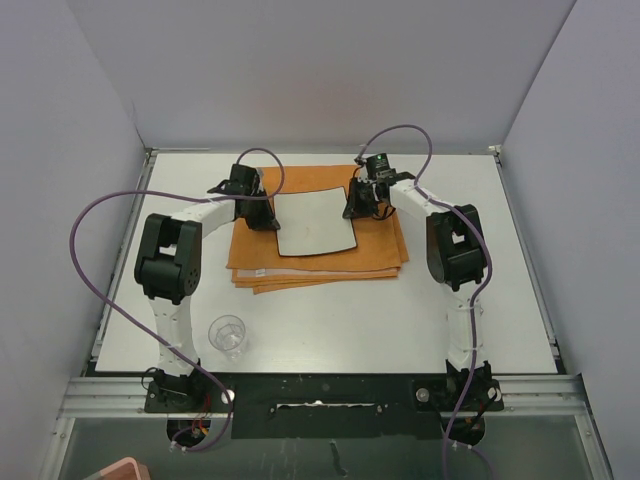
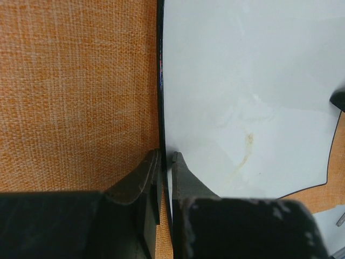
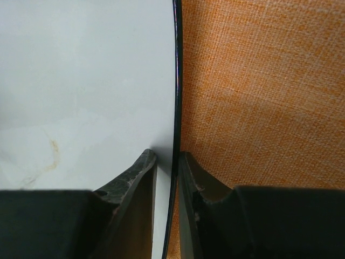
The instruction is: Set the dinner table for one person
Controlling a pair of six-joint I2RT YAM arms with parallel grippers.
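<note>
A white square plate [image 1: 314, 222] with a dark rim lies on orange placemats [image 1: 300, 262] in the middle of the table. My left gripper is at the plate's left edge, fingertips low on either side of the dark rim and close together. My right gripper sits the same way at the opposite edge, its fingertips around the rim. Both grippers are part open or narrowly closed on the edges; whether they clamp it is hard to tell.
A clear glass [image 1: 228, 334] stands at the front left of the table [image 1: 330, 330]. The front middle of the table is clear, and at the right front small metal things, likely cutlery, lie partly hidden by my right arm. Walls bound the table at the back and sides.
</note>
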